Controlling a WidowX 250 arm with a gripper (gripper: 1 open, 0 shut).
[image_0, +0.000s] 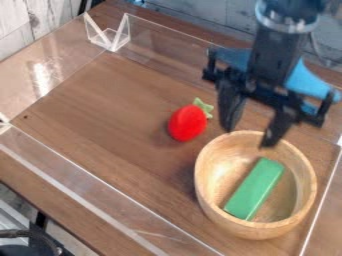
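The black gripper (253, 118) hangs blurred above the back of a wooden bowl (217, 208), its fingers open and apart, nothing seen between them. A green block (254, 188) lies in the bowl. A red tomato-like object (189, 123) with a green top rests on the wooden table to the left of the gripper, behind and left of the bowl.
A blue object (315, 83) is partly hidden behind the arm. A clear bracket (110, 36) stands at the table's back left. The wooden table (94, 120) is otherwise clear across its left and middle, with clear strips along its edges.
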